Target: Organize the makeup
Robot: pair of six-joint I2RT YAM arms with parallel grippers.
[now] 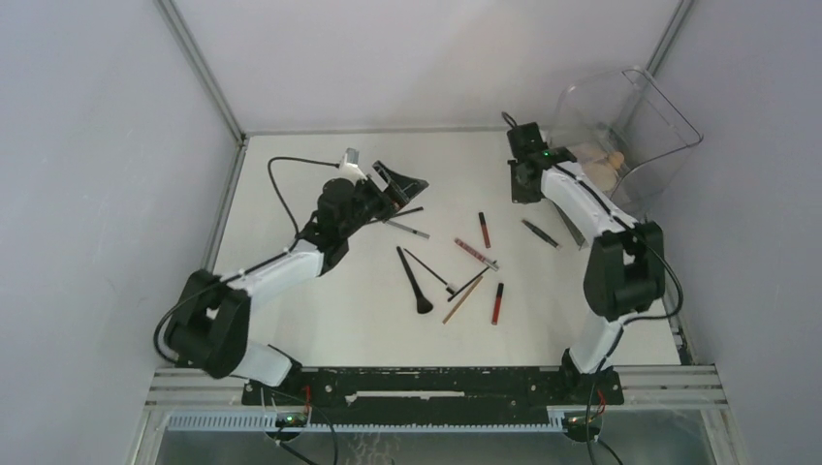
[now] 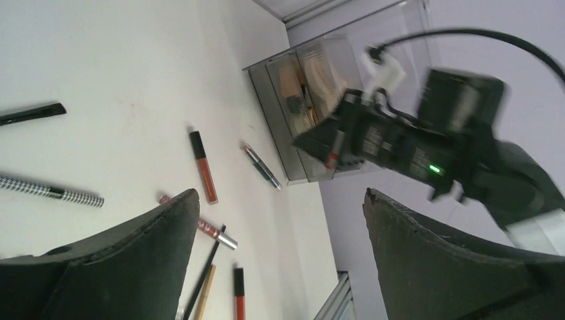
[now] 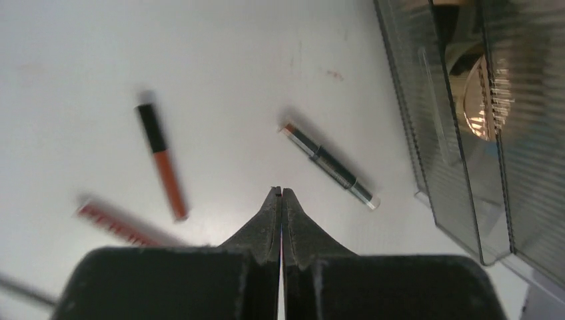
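A clear makeup organizer (image 1: 620, 116), holding powders and other items, stands at the back right. Loose on the table lie a red-and-black lip gloss (image 1: 484, 230), a dark double-ended stick (image 1: 540, 233), a pink tube (image 1: 474, 254), a black brush (image 1: 415, 281), a red gloss (image 1: 497, 304) and several thin pencils and sticks. My left gripper (image 1: 402, 189) hangs open above the middle back of the table, nothing between its fingers. My right gripper is shut, nothing visible between its fingers, above the table just left of the organizer.
The left half of the table (image 1: 271, 194) is mostly clear, under the left arm. Walls border the table at back and sides. The right arm partly covers the organizer in the top view.
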